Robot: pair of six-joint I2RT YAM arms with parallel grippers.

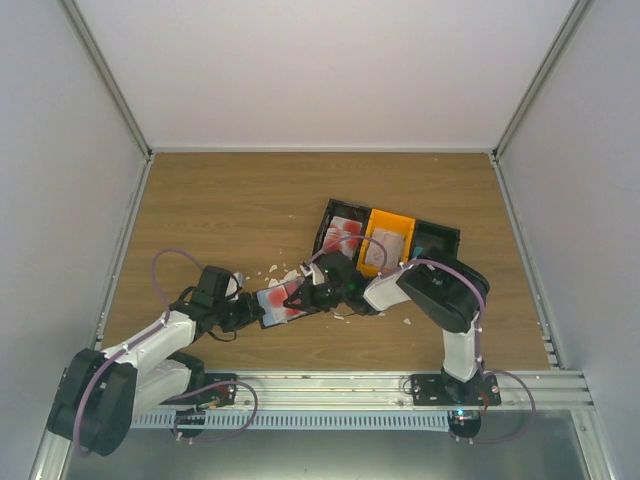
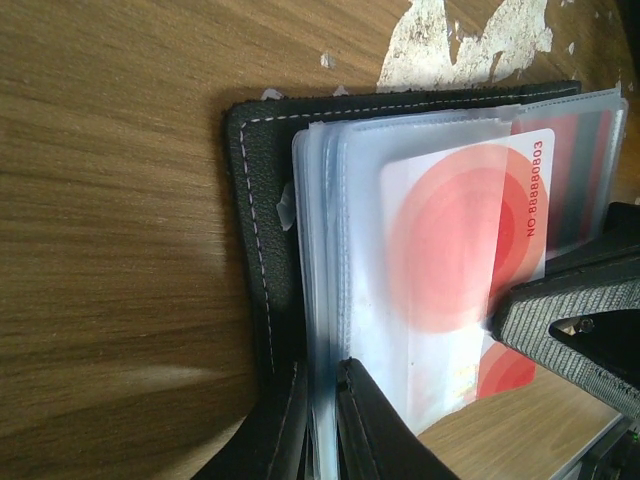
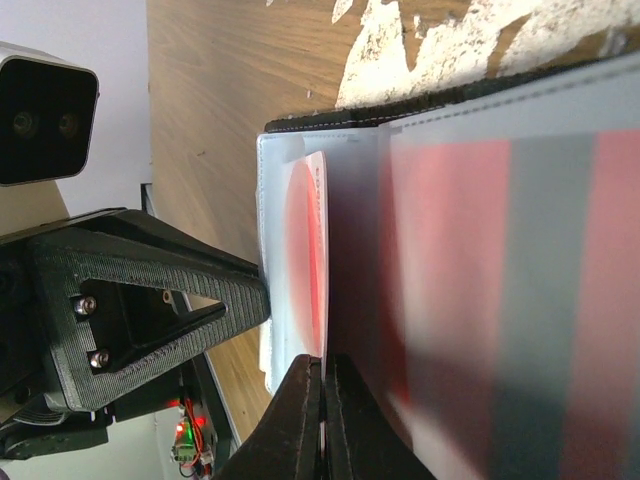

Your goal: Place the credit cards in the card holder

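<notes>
The black card holder (image 2: 262, 220) lies open on the table with clear sleeves (image 1: 272, 305). My left gripper is shut on the stack of sleeves at its edge. A red-and-white card (image 2: 450, 230) lies at a clear sleeve, seen through plastic in the left wrist view. My right gripper is shut on that card's edge, which stands nearly upright between its fingertips in the right wrist view; the card's far part is behind sleeve plastic.
A black organizer (image 1: 436, 232) with an orange compartment (image 1: 395, 220) and more cards (image 1: 340, 232) stands at the back right. White flakes (image 2: 440, 45) mark the wood beside the holder. The back of the table is otherwise clear.
</notes>
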